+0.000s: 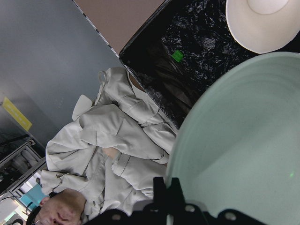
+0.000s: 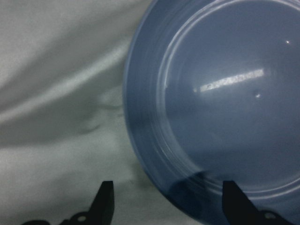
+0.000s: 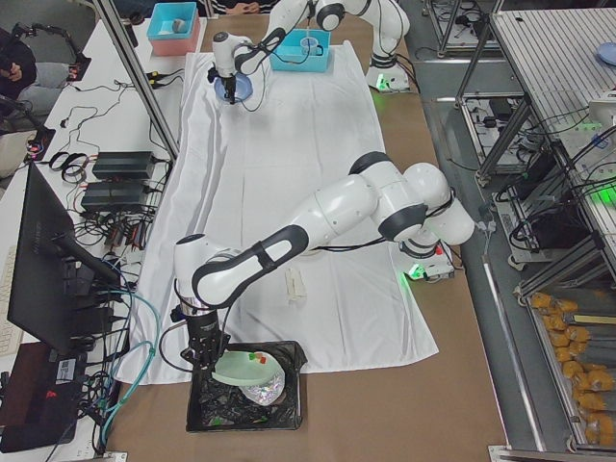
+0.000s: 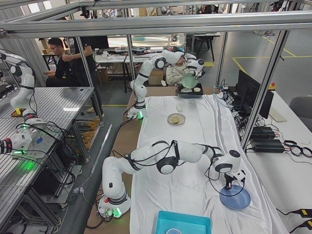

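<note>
A pale green plate (image 3: 243, 370) is held up over a black bag-lined bin (image 3: 207, 419) by my left gripper, which is shut on its rim; it also shows raised in the right view (image 4: 189, 81). Pale bowls (image 1: 260, 26) sit in the bin beneath it. My right gripper stands open over the rim of a blue plate (image 2: 225, 122) on the white cloth, the rim lying between its fingers.
A dish with a yellow item (image 4: 176, 118) lies on the middle cloth (image 4: 190, 131). A blue tub (image 4: 184, 222) stands beyond my right arm. A monitor (image 3: 38, 269) borders the side. A person sits close to the bin.
</note>
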